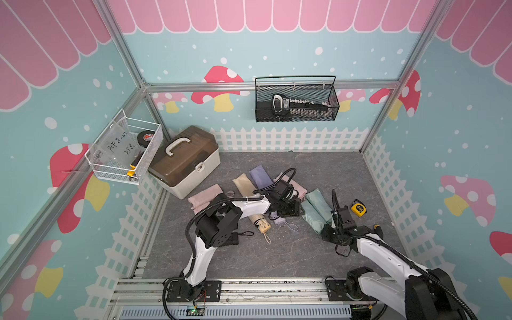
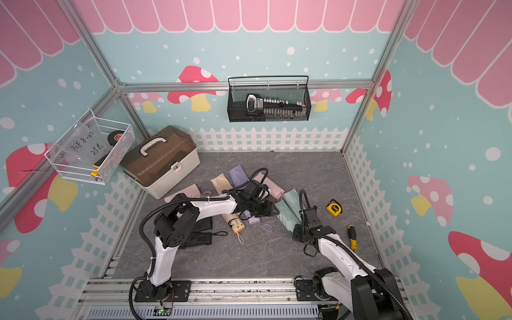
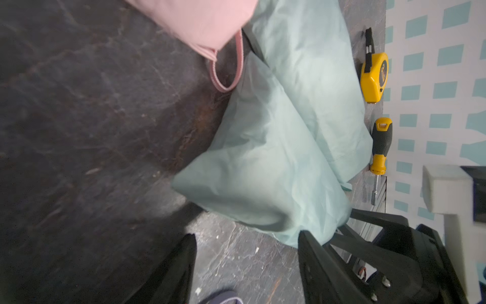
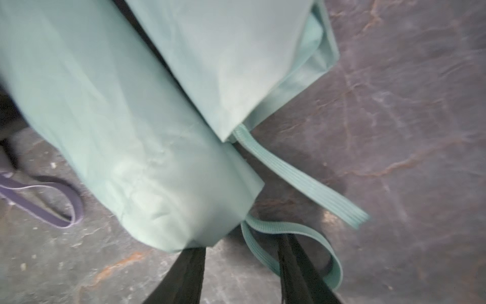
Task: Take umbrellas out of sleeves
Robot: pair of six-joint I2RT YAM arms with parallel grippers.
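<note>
A mint sleeved umbrella point(image 4: 116, 126) lies beside a second mint fabric piece point(image 4: 222, 45) with a cord. My right gripper is part open at the umbrella's near end, by its loop point(image 4: 329, 253); whether it touches is unclear. My left gripper is open beside the mint umbrella's other end, nothing between its fingers. A pink item point(image 3: 197, 20) with a loop lies behind. Cream point(image 1: 242, 184), lavender point(image 1: 260, 176), pink point(image 1: 205, 194) and black point(image 2: 194, 240) umbrellas or sleeves lie across the floor.
A yellow tape measure point(image 1: 358, 208) and screwdriver point(image 2: 352, 237) lie at right. A lidded toolbox point(image 1: 184, 160) stands back left. A white basket point(image 1: 125, 152) and black basket point(image 1: 296, 104) hang on the walls. The floor's back right and front middle are fairly clear.
</note>
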